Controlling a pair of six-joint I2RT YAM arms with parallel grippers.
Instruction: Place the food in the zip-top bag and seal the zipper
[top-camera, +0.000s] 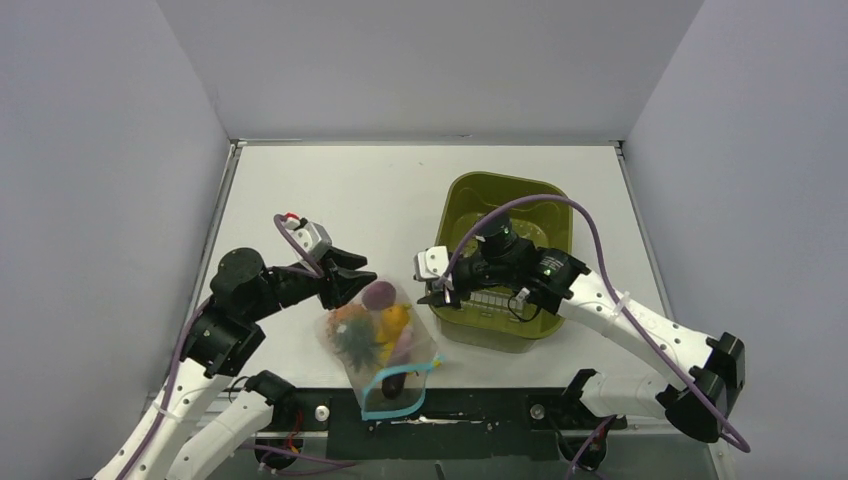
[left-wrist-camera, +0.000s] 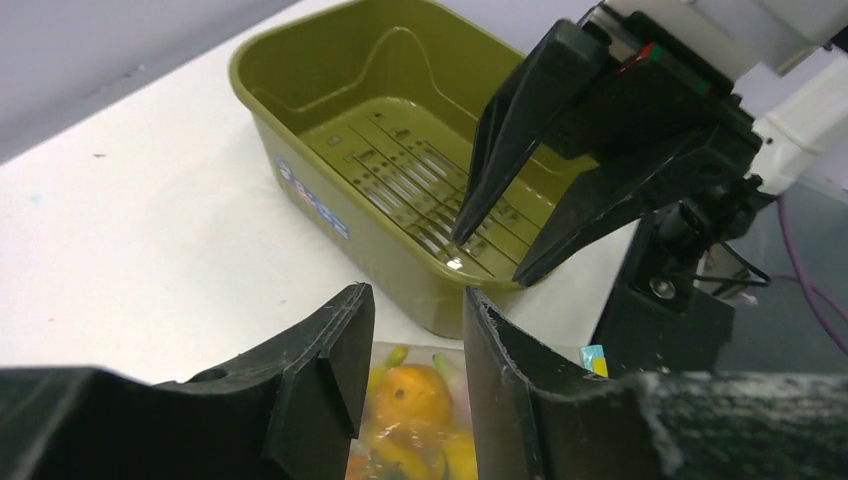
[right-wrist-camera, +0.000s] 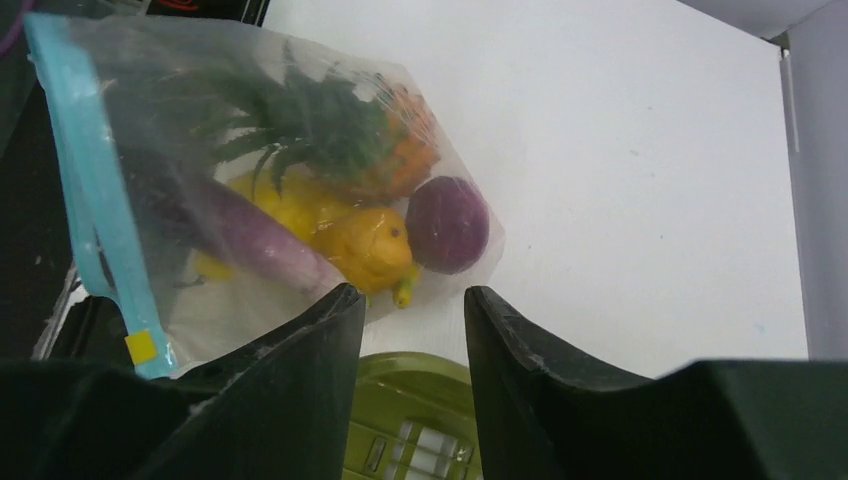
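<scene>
The clear zip bag (top-camera: 340, 352) lies on its side at the table's front, its blue zipper edge (top-camera: 400, 410) hanging over the front edge. Inside are a green-leaved pineapple (top-camera: 355, 343), yellow-orange food (top-camera: 392, 324), a round purple piece (top-camera: 379, 294) and a long purple eggplant (right-wrist-camera: 250, 232). Whether the zipper is closed, I cannot tell. My left gripper (top-camera: 372, 269), above the bag's far end, is open with nothing held between its fingers. To the bag's right, my right gripper is also open and empty, clear of the bag.
An olive-green bin (top-camera: 455, 205) stands at the right, under my right arm, with no food visible in it. Bare white table (top-camera: 340, 190) spreads behind the bag. Grey walls close off the sides and back.
</scene>
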